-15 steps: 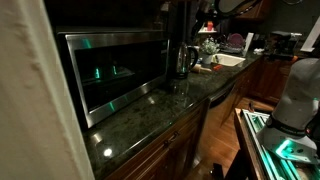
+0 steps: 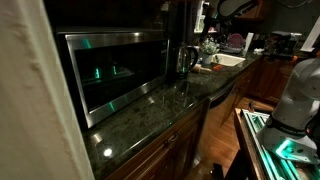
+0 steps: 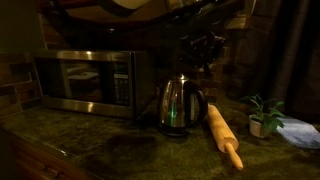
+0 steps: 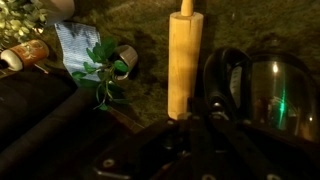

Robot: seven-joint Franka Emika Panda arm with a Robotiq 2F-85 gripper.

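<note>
My gripper [image 3: 207,68] hangs above the counter, behind and over the kettle and rolling pin. Dark fingers fill the lower part of the wrist view, close together and shut, with nothing visible between them. Below lies a wooden rolling pin [image 4: 184,60], its near end hidden by the gripper. Beside it stands a shiny kettle [image 3: 181,104] with a black handle [image 4: 221,80]. On the pin's other side is a small potted plant [image 3: 262,118] next to a pale blue cloth [image 4: 84,46].
A steel microwave [image 3: 92,80] stands to the kettle's left. Dark counter [image 2: 140,118] lies bare in front of the microwave. A sink [image 2: 229,60] is farther along. A jar [image 4: 27,53] lies past the cloth.
At the upper right of exterior view 1, the arm has shifted a little to the right over the last second. The kettle and microwave stay where they were.
</note>
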